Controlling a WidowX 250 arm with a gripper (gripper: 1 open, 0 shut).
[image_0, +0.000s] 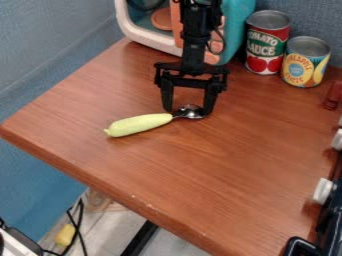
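Note:
My black gripper (189, 105) hangs low over the wooden table (201, 180), its two fingers open on either side of the area around a metal spoon (190, 112). The spoon's pale yellow-green handle (138, 124) lies on the table, its right end at the spoon's metal bowl. Whether the fingertips touch the spoon cannot be made out.
A tomato can (266, 48) and a yellow-labelled can (305, 68) stand at the back right, near a teal-and-white toy unit (235, 18). A dark appliance (323, 215) is at the right edge. The table's front left is clear.

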